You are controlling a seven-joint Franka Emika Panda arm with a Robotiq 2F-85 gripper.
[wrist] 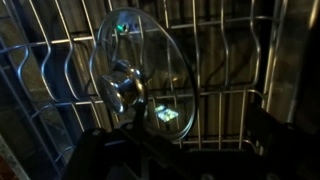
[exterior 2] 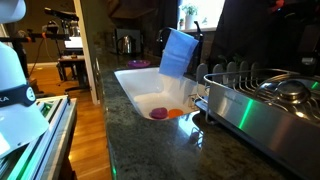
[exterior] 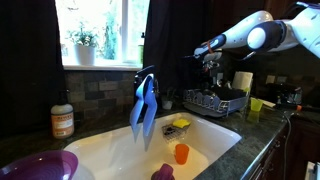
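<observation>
My gripper stands open above the dish rack, its dark fingers at the bottom of the wrist view. Between them rack wires and the lower part of a glass lid show. A round glass lid [wrist: 178, 62] with a shiny knob [wrist: 121, 86] rests in the rack, up and to the left of the fingers and apart from them as far as the dim picture shows. The same lid [exterior 2: 292, 91] appears in exterior view 2 on the metal dish rack [exterior 2: 262, 122]. In exterior view 1 the arm [exterior: 235, 38] reaches over the rack [exterior: 215, 103] from the right; its fingers are hard to make out against the dark wall.
Left of the rack lies the white sink [exterior: 115, 150], with an orange cup [exterior: 181, 153] and a purple item [exterior: 163, 172] inside. A blue cloth [exterior: 145, 105] hangs at the faucet. Beyond the rack stands a yellow-green cup [exterior: 255, 108]. Bare counter [exterior 2: 190, 155] runs in front.
</observation>
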